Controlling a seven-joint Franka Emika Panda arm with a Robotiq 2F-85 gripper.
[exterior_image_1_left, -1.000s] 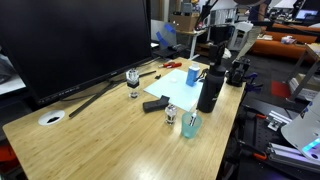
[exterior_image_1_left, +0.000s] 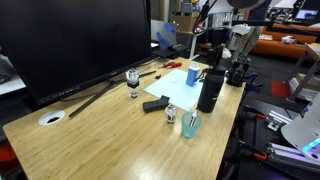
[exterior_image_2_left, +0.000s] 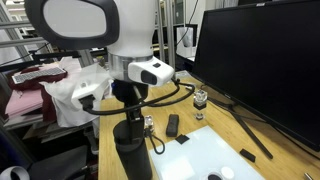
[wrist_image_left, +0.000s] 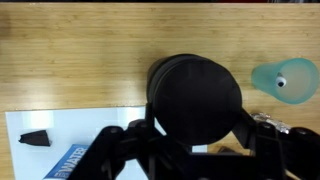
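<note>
A tall black canister (exterior_image_1_left: 209, 96) stands upright near the right end of the wooden table. Its round black top (wrist_image_left: 198, 98) fills the middle of the wrist view, with the canister's side showing behind it. My gripper is directly above, its fingers apart on either side of the near part of this top. Whether they press on it cannot be made out. From the other side, the gripper (exterior_image_2_left: 130, 112) hangs over the canister (exterior_image_2_left: 132, 158), its fingers down around the dark top.
A teal cup (exterior_image_1_left: 191, 124) with something pale inside and a small transparent jar (exterior_image_1_left: 170, 115) stand in front of the canister. White paper (exterior_image_1_left: 180, 90), a black block (exterior_image_1_left: 155, 105) and a blue-and-white bottle (exterior_image_1_left: 193, 76) are nearby. The table's left half is mostly clear.
The arm has come slightly lower toward the canister's top over the last second. The canister, cup and other objects look unmoved.
</note>
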